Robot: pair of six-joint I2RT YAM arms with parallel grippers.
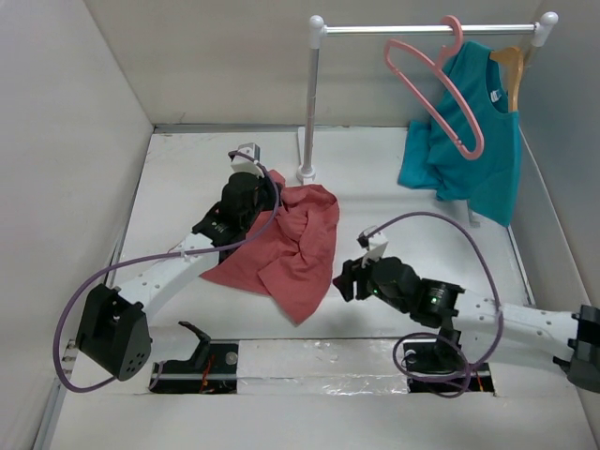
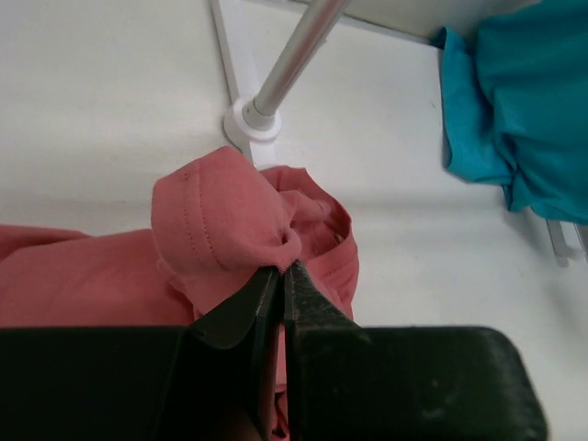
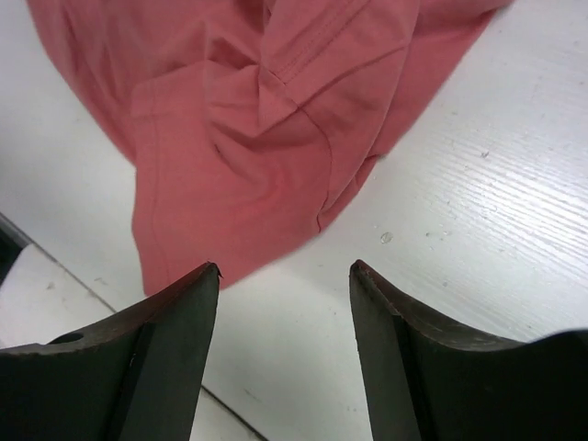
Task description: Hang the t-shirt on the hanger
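The red t-shirt (image 1: 295,262) lies crumpled on the white floor in the middle of the top view. My left gripper is shut on a bunched fold of it (image 2: 220,211), lifted at the shirt's back left. My right gripper (image 1: 352,277) hangs open just right of the shirt's front part; in the right wrist view the cloth (image 3: 257,156) lies beyond its open fingers. A pink hanger (image 1: 431,80) hangs from the rail (image 1: 384,30) at the upper right.
A teal top (image 1: 478,159) on a wooden hanger (image 1: 511,75) hangs at the rail's right end. The rail's post (image 1: 310,103) and foot stand behind the shirt. The floor left of it is clear.
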